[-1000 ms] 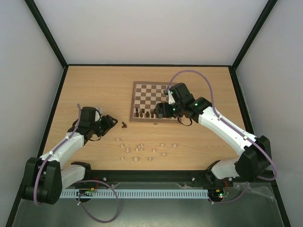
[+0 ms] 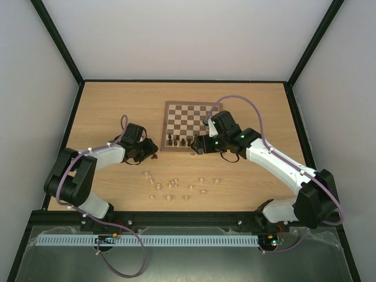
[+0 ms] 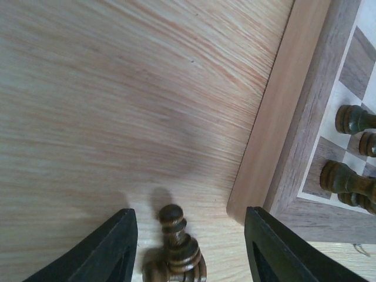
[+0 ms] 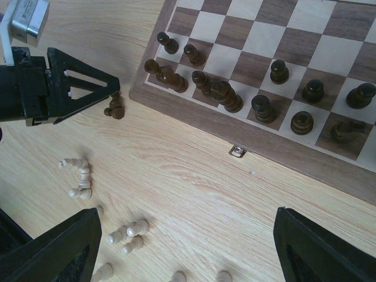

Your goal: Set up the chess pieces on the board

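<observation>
The chessboard lies in the middle of the table, its near rows holding several dark pieces, among them a dark bishop-like piece and others by the near rim. Left of the board's near corner, a couple of dark pieces lie close together on bare wood. Over these stands my left gripper, fingers apart and nothing gripped; one finger is beside the board's frame in its wrist view. My right gripper hangs above the board's near right part, and in its wrist view the fingers are wide apart with table and a few pale pieces between them.
Several pale pieces are scattered over the table in front of the board. A small metal clasp sticks out from the board's near side. The far squares of the board are empty.
My left arm has swung right, bringing its gripper from open table to the dark pieces beside the board. The right gripper has shifted slightly down in the top view.
</observation>
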